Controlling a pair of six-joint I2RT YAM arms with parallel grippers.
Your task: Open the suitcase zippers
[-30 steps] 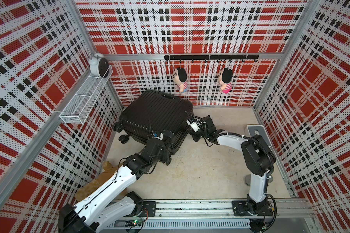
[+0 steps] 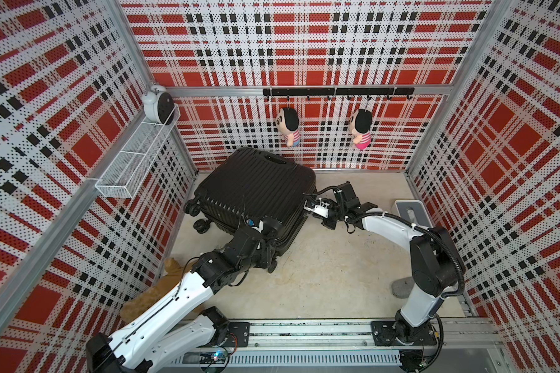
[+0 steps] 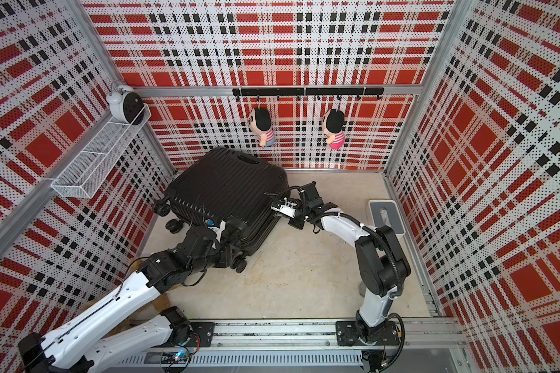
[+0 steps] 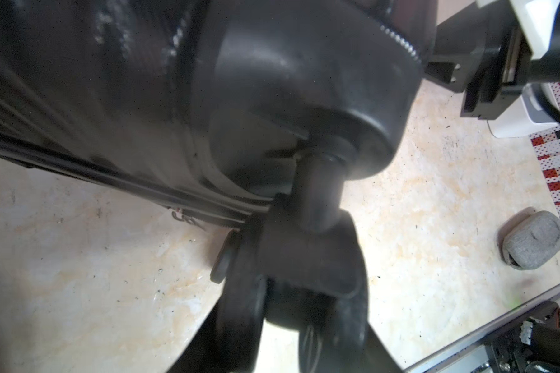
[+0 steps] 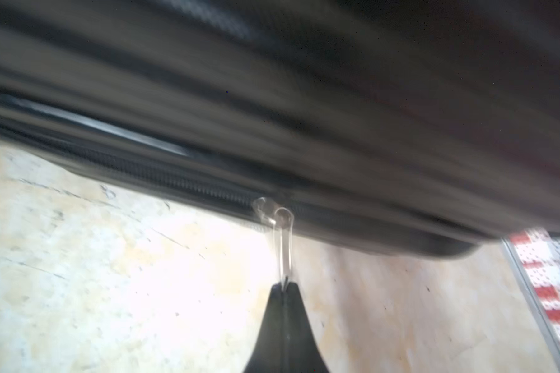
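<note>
The black ribbed suitcase (image 2: 255,183) lies flat at the back left of the floor. My left gripper straddles a black caster wheel (image 4: 311,261) at its near corner, one finger pressed against each side. On the suitcase's right side, my right gripper is shut on the end of a clear loop (image 5: 283,242). That loop reaches up to the zipper seam (image 5: 217,191), where the slider itself is too blurred to make out. In the left wrist view, a small zipper pull (image 4: 183,215) hangs from the lower edge.
A grey-and-white tray (image 3: 386,217) stands by the right wall, and a grey stone-like object (image 4: 535,239) lies near the front right. Something tan and furry (image 2: 161,292) sits front left, partly behind the left arm. Bare floor fills the middle and right.
The suitcase has shifted slightly right and toward the front, the left gripper going along with its wheel. The right arm has swung outward, its gripper drawn to the right.
</note>
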